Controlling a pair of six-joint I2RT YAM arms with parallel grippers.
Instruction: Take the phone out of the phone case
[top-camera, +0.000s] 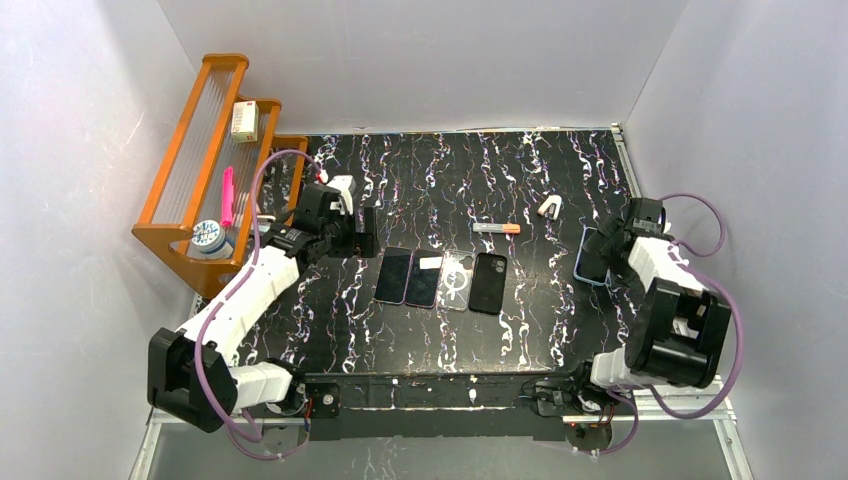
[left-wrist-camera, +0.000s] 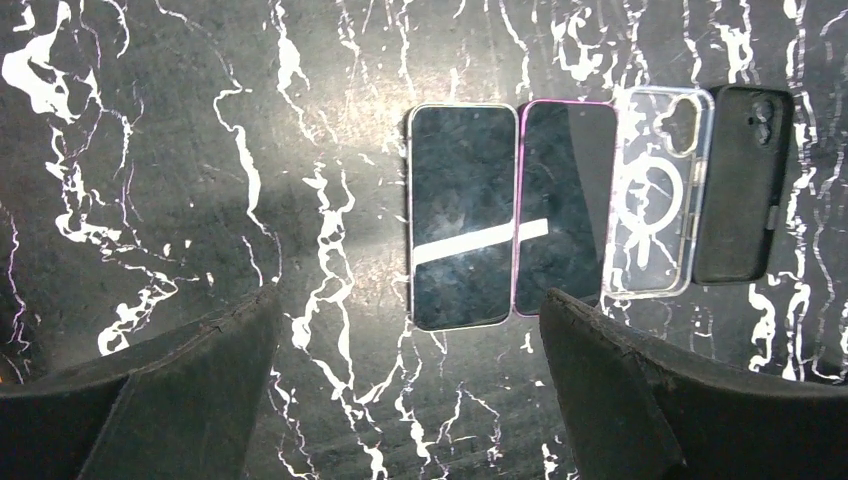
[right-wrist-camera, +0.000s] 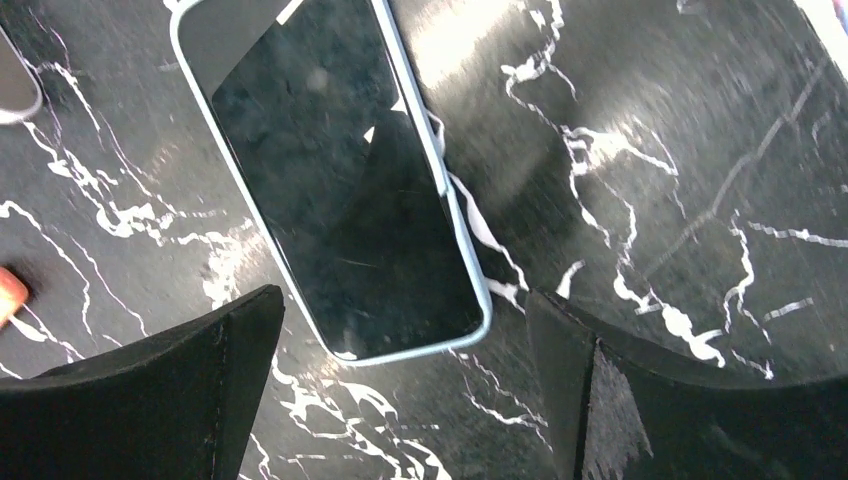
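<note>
A phone in a light blue case (right-wrist-camera: 350, 190), its dark screen facing up, lies flat on the black marbled table; the top view has it at the far right, partly covered by my right arm. My right gripper hangs open over its near end, with the fingers apart on either side and not visibly gripping it. At left, my left gripper (top-camera: 368, 232) is open and empty, beside a row of two dark-screened phones, a silver-edged one (left-wrist-camera: 463, 215) and a pink-edged one (left-wrist-camera: 567, 200), a clear case (left-wrist-camera: 660, 195) and a black case (left-wrist-camera: 742, 190).
An orange-and-grey marker (top-camera: 496, 228) and a small white object (top-camera: 549, 207) lie toward the back right. On the left stands a wooden rack (top-camera: 180, 170) close to my left arm. Open table lies behind the row and in front of it.
</note>
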